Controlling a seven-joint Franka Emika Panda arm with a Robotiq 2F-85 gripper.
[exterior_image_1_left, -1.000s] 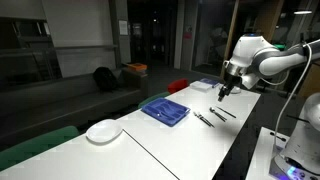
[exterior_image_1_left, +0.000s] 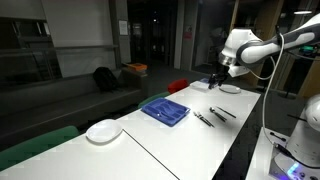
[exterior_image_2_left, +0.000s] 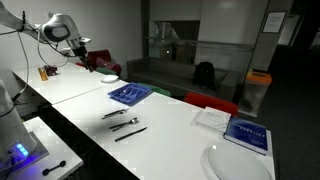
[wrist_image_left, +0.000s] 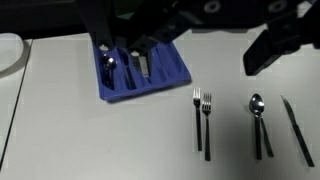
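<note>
My gripper (exterior_image_1_left: 215, 77) hangs high above the table, its dark fingers spread wide apart at the top of the wrist view with nothing between them. Below lies a blue tray (wrist_image_left: 168, 80) holding several pieces of cutlery. To its right in the wrist view, two forks (wrist_image_left: 207, 122) rest side by side on the white tabletop. Farther right are two spoons (wrist_image_left: 257, 108) and a knife (wrist_image_left: 297, 130). Exterior view 2 shows the same tray (exterior_image_2_left: 129, 94) at the back, with the loose knife (exterior_image_2_left: 131, 136) nearest the camera.
A white plate (exterior_image_1_left: 104, 131) sits on the table beyond the tray. Another white plate (exterior_image_2_left: 237, 163), a flat white object (exterior_image_2_left: 211, 120) and a dark blue book (exterior_image_2_left: 247, 134) occupy the other end. Wide stretches of tabletop are bare. Chairs and a dark sofa stand behind.
My gripper has risen and shifted slightly left in exterior view 1. The tray, cutlery and plates have not moved.
</note>
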